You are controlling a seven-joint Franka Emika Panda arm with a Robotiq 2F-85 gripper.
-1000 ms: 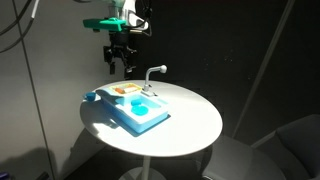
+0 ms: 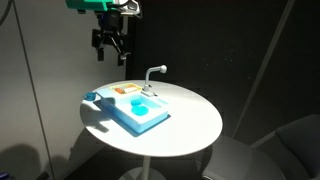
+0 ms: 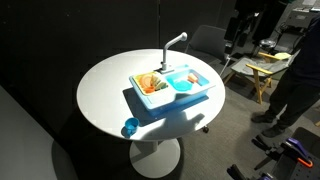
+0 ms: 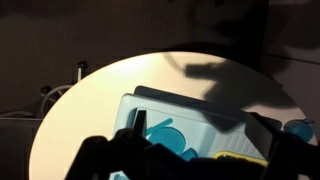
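My gripper (image 2: 110,56) hangs in the air above the far left side of the table. Its fingers stand wide apart in the wrist view, with nothing between them. Below it lies a toy sink (image 2: 145,125), white and light blue, with turquoise dishes (image 4: 166,138) in its basin. A tray of orange and green pieces (image 3: 148,82) occupies one side of the sink, and a grey faucet (image 3: 174,42) rises behind it. Close to the table edge, apart from the sink, is a small blue cup (image 3: 130,127).
The round white table (image 2: 200,120) has bare room on the side away from the cup. A grey chair (image 2: 250,155) stands beyond it. In exterior view 2, another chair (image 3: 262,72) is at the right.
My gripper has risen higher above the table. The sink, its dishes and the blue cup have stayed in place.
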